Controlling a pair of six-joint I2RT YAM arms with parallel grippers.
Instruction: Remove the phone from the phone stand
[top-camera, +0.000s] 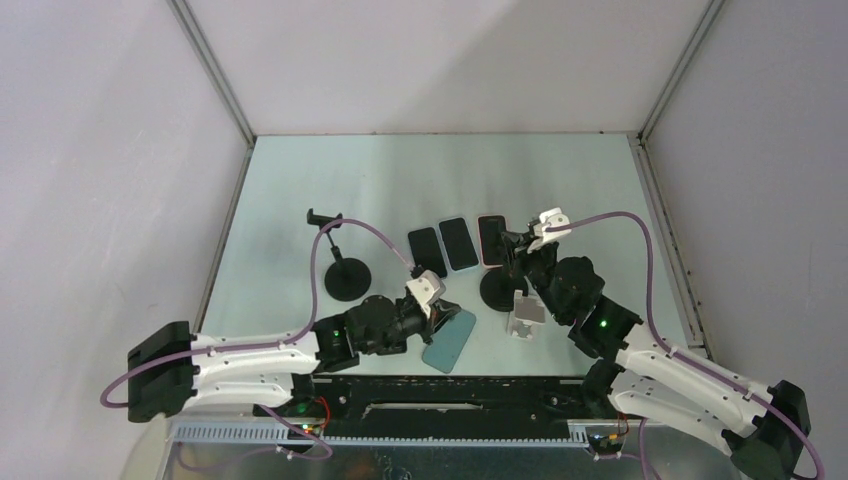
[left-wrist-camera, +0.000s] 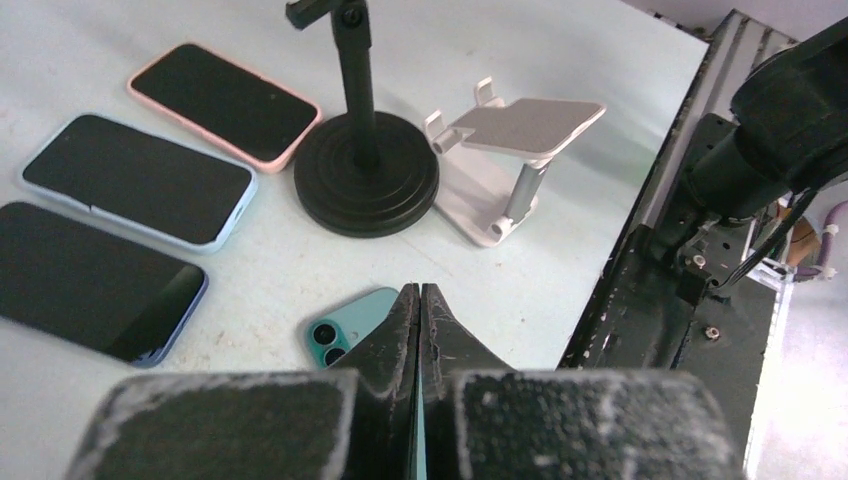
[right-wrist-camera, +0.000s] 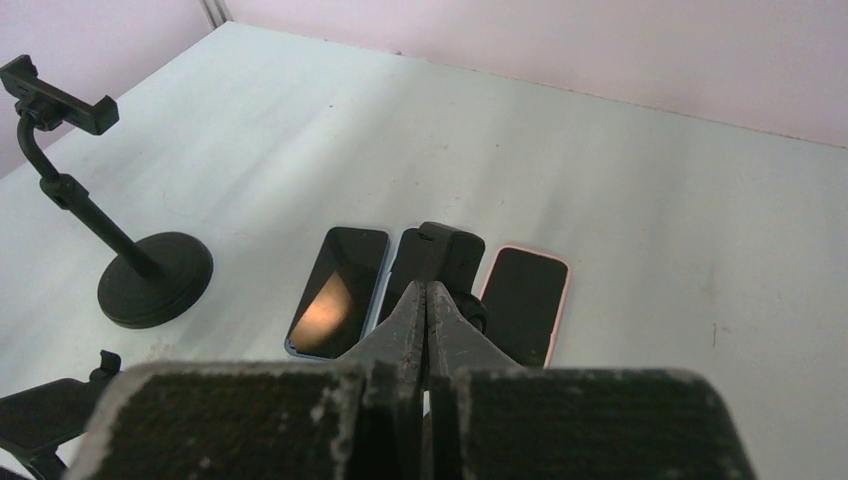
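Note:
The teal phone (top-camera: 449, 341) lies flat on the table, back up, apart from the black phone stand (left-wrist-camera: 367, 175). Its camera end (left-wrist-camera: 332, 336) shows beyond my left gripper, whose fingers partly hide the phone. That gripper is shut, with no gap and nothing between its fingers. My right gripper is also shut on nothing. Just beyond its tips appears the stand's empty holder head (right-wrist-camera: 450, 252), outside the fingers. From above, the stand's round base (top-camera: 502, 291) shows below the right gripper (top-camera: 511, 240).
Three dark-screened phones lie in a row: a blue-edged one (top-camera: 427, 252), a light-blue one (top-camera: 458, 244) and a pink one (top-camera: 491, 240). A white folding stand (left-wrist-camera: 520, 140) is close beside the black base. Another black stand (top-camera: 347, 279) is at left. The table's back is clear.

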